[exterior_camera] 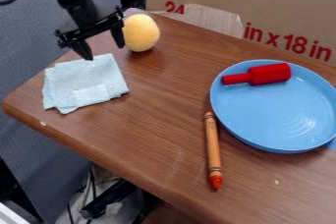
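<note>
At the upper left, my black gripper [102,44] hangs with its two fingers apart, low over the table at the upper end of a folded pale blue cloth [83,86]. A yellow rounded object [141,32] stands just right of the gripper. A light blue plate [273,115] sits on the right, holding a red cylinder with a thin handle [268,74]. An orange crayon [213,151] with a red tip lies left of the plate.
The wooden table [151,144] is clear in its middle and near part. A cardboard box [250,12] stands along the back. The table's left edge drops to a grey floor area.
</note>
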